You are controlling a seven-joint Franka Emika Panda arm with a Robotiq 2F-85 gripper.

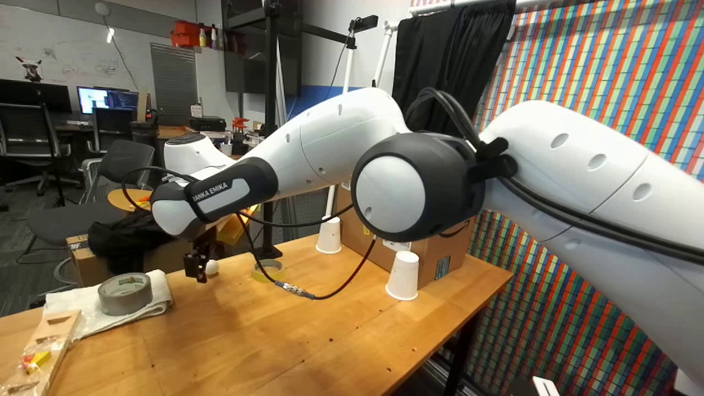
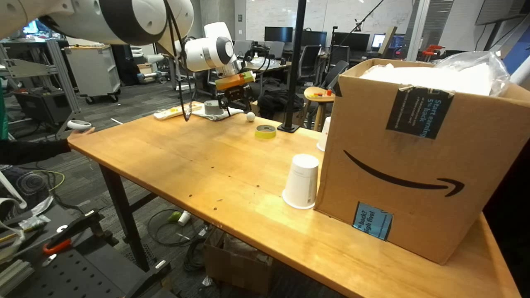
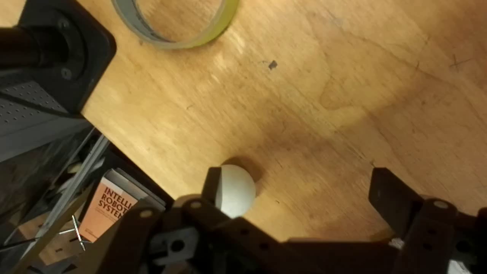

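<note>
A small white ball rests on the wooden table near its far edge. In the wrist view my gripper is open, its fingers wide apart. The left finger overlaps the ball's edge, but whether they touch I cannot tell; bare wood lies between the ball and the right finger. From exterior view 1, the ball appears just right of my gripper. In exterior view 2 the ball shows below and to the right of the gripper.
A yellow tape roll and a black post base stand near the ball. Grey tape lies on a white cloth. White cups and a cardboard box occupy the other end. The table's middle is clear.
</note>
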